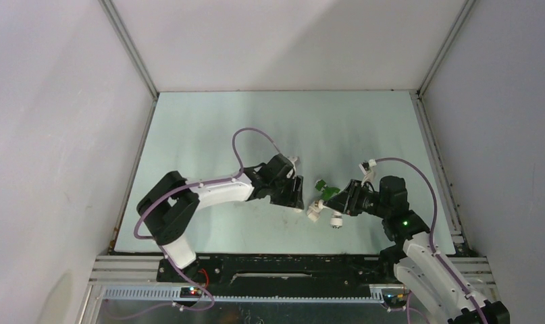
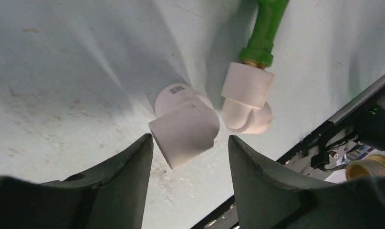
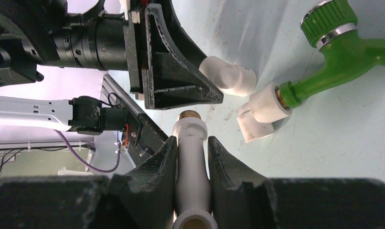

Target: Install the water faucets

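A green faucet (image 3: 345,64) lies on the table, its end inserted into a white elbow fitting (image 3: 271,105), with a brass ring showing at the joint. Another white elbow (image 2: 185,131) rests beside that pair; my left gripper is open over it, one finger on either side in the left wrist view. My right gripper is shut on a white pipe fitting (image 3: 191,157) with a brass threaded end (image 3: 189,114). In the top view this held fitting (image 1: 336,220) hangs below the right gripper, right of the faucet's elbow (image 1: 315,210).
The two grippers work close together, with the faucet between them. A dark rail (image 1: 269,273) runs along the front edge of the pale table (image 1: 215,121). The back half and far left of the table are clear.
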